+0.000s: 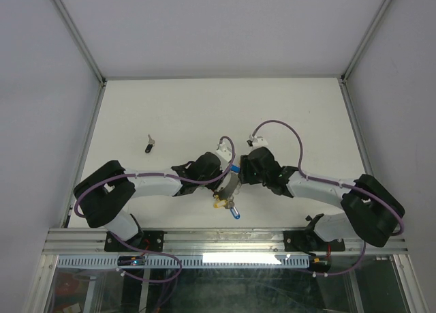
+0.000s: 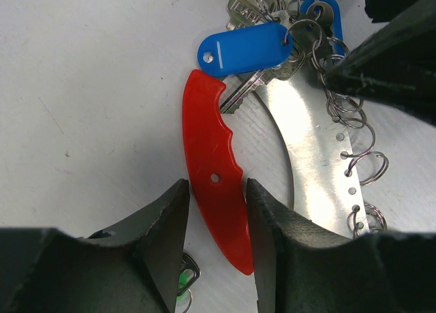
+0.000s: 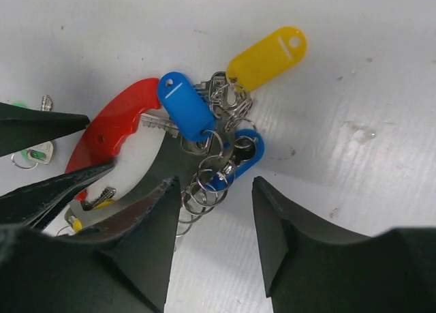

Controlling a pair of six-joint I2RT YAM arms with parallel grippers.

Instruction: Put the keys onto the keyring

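A keyring holder (image 2: 313, 163), a silver plate with many rings, lies on the table with keys, blue tags (image 2: 242, 50) and a yellow tag (image 3: 266, 57). My left gripper is shut on the holder's red curved piece (image 2: 208, 142). My right gripper hangs over the rings with its fingers apart, nothing visibly held.
A small key with a black tag (image 1: 149, 146) lies apart at the left. A green-tagged key is beside the red piece. The back of the table is clear.
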